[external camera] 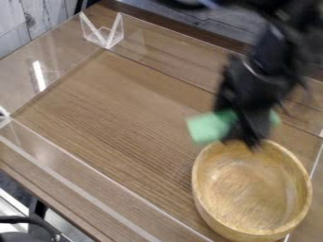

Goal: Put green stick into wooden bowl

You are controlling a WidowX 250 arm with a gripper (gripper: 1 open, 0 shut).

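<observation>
My gripper (240, 128) is blurred and dark, shut across the green stick (210, 127) above the back rim of the wooden bowl. One green end sticks out to the left of the fingers, and a bit of green (274, 119) shows at their right. The stick's middle is hidden by the gripper. Below, the round light-brown wooden bowl (203, 194) stands at the table's lower right. Its inside looks empty where I can see it; the fingertips overlap its far edge in this view.
A clear plastic holder (104, 32) stands at the table's far left corner. The wooden table (113, 113) is otherwise bare across its middle and left. Dark cables (32, 227) lie off the lower left edge.
</observation>
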